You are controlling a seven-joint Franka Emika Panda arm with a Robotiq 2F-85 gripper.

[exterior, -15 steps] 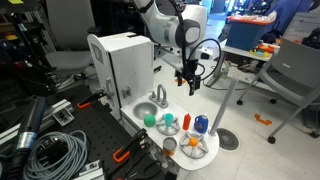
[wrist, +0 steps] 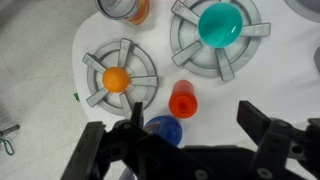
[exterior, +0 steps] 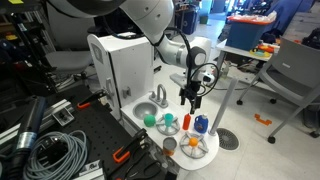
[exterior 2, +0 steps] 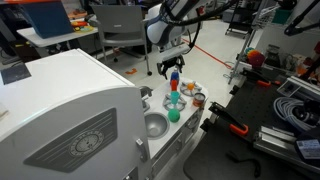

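My gripper is open in the wrist view, its dark fingers wide apart. Between and just ahead of them, a red bottle [wrist: 182,100] shows from above, with a blue rounded item [wrist: 163,130] close beside it, partly covered by the left finger. Exterior view 1 has the gripper [exterior: 192,102] hanging above the white counter, just behind the red bottle [exterior: 186,122] and the blue item [exterior: 201,124]. No contact with either can be made out. An orange ball [wrist: 116,79] rests on one burner, a teal cup [wrist: 220,25] on another.
A metal can [wrist: 125,10] stands at the counter edge. The sink [exterior: 145,107] with its faucet [exterior: 160,97] and a green ball [exterior: 150,119] lie to the left. A tall white cabinet [exterior: 120,62] rises beside the arm; a grey post [exterior: 226,98] stands right.
Over the last second the arm has reached downward, bringing my gripper lower towards the red bottle and blue item. The objects on the counter have stayed in place.
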